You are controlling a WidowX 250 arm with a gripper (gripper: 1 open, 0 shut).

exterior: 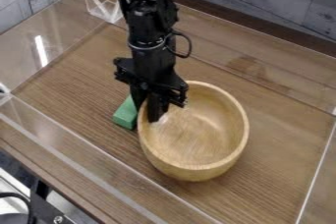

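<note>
A black robot arm reaches down from the top to a tan wooden bowl (203, 144), with its gripper (156, 106) at the bowl's left rear rim, shut on it. The fingertips are dark and partly hard to make out. A green object (126, 114) lies just left of the bowl, partly hidden behind it and the gripper.
The wooden table (79, 90) has free room to the left, behind and at the right. A clear object (102, 4) stands at the back left. A black cable lies at the bottom left corner.
</note>
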